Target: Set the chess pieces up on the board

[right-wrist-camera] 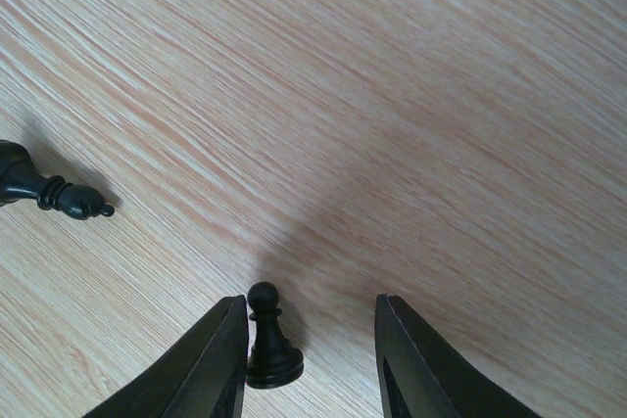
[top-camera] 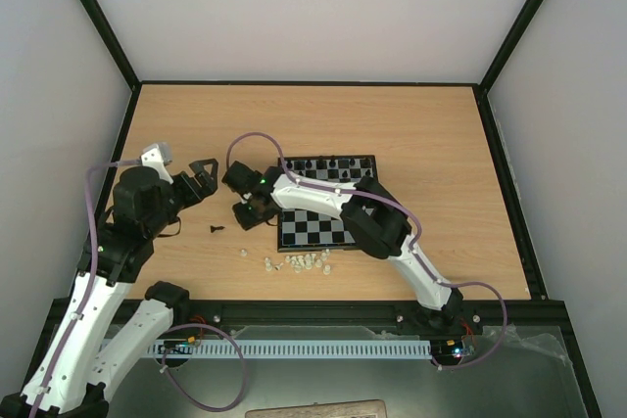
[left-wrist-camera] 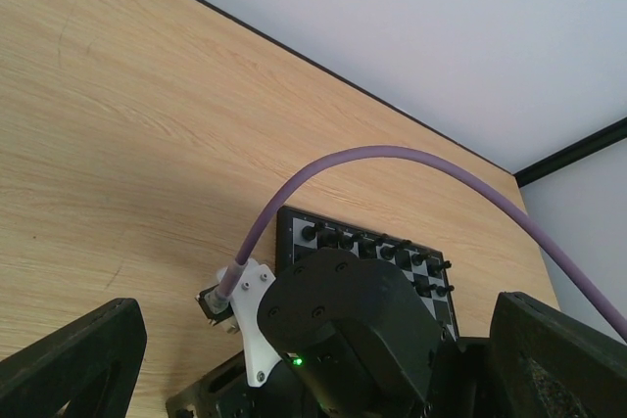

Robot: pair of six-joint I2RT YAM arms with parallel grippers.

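Between the parted fingers of my right gripper lies a small black pawn [right-wrist-camera: 272, 354], close to the left finger; whether they touch I cannot tell. The top view has this gripper low over the table, left of the chessboard [top-camera: 303, 234], and hides the pawn. Another black piece, with a small knob on its tip [right-wrist-camera: 61, 193], lies on its side farther left in the right wrist view. Black pieces [left-wrist-camera: 382, 247] occupy the board's far rows, partly behind the right arm. My left gripper [top-camera: 205, 175] hangs open and empty left of the board.
Several white pieces [top-camera: 309, 261] lie loose in front of the board. A dark piece [top-camera: 217, 229] rests on the table left of the right gripper. The right arm [top-camera: 318, 198] crosses over the board. Table space behind and to the right is clear.
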